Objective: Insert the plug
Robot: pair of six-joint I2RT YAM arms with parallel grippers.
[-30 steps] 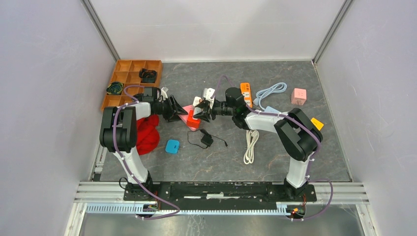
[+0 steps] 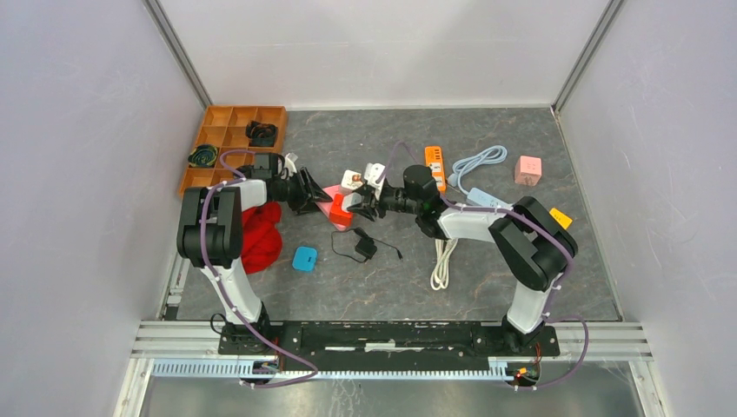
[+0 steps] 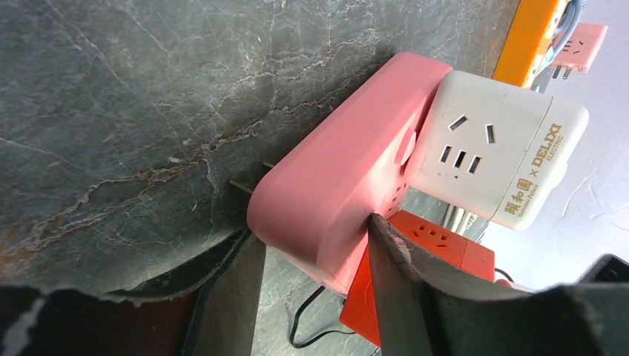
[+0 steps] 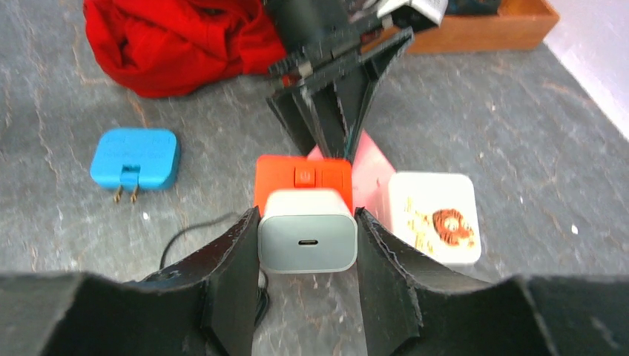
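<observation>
My left gripper is shut on the pink socket block (image 3: 348,156), whose pins show beneath it. A red socket block (image 3: 438,237) and a white DELIXI block (image 3: 493,148) sit against it. My right gripper is shut on a small white plug-like piece (image 4: 307,241), held at the red block (image 4: 300,172); whether it is fully seated I cannot tell. The white block (image 4: 430,215) lies beside them.
A blue adapter (image 2: 304,258), black charger (image 2: 366,248), coiled cables and an orange strip (image 2: 434,165) lie around. Red cloth (image 2: 261,239) and a wooden tray (image 2: 222,117) are at left.
My right arm has shifted slightly to the right and toward the front in the top view, the white piece still in its gripper. The left arm looks unchanged.
</observation>
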